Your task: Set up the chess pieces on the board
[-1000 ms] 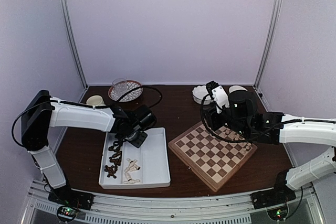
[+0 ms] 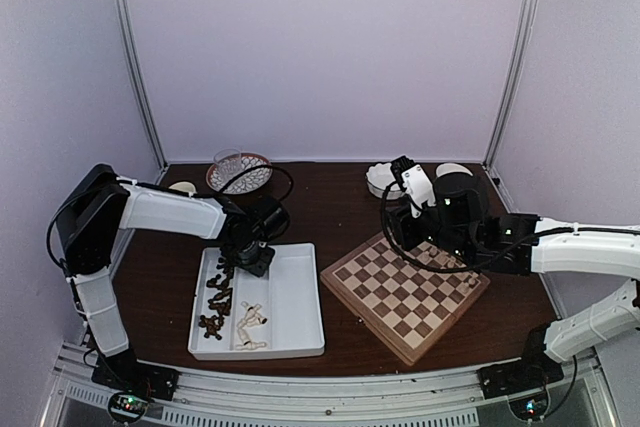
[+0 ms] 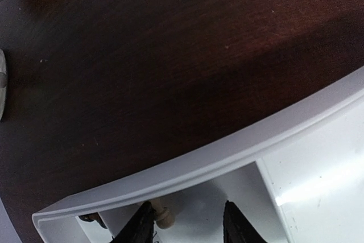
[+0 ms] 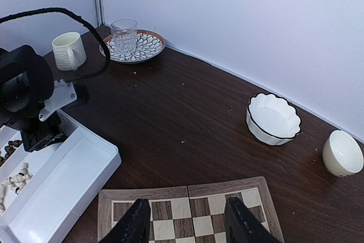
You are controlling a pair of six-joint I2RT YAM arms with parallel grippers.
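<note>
My left gripper is low in the white tray (image 2: 305, 337), at its back wall beside the dark pieces (image 2: 220, 302). Its fingers stand apart; a small piece (image 3: 164, 215) touches or sits just beside one finger, and I cannot tell whether both touch anything. White pieces (image 2: 250, 332) lie in the tray's front. My right gripper hangs open over the chessboard (image 2: 390, 317), nothing seen between its fingers. A few pieces stand at the board's right side, partly behind the right arm.
A plate (image 4: 145, 52) with a glass (image 4: 124, 38), a mug (image 4: 68, 49), a scalloped bowl (image 4: 273, 118) and a white cup (image 4: 343, 152) stand along the back. The table between tray and bowls is clear.
The left arm has risen at the elbow, its gripper moving down and slightly back and leftward in the tray's back part. The right arm has not moved.
</note>
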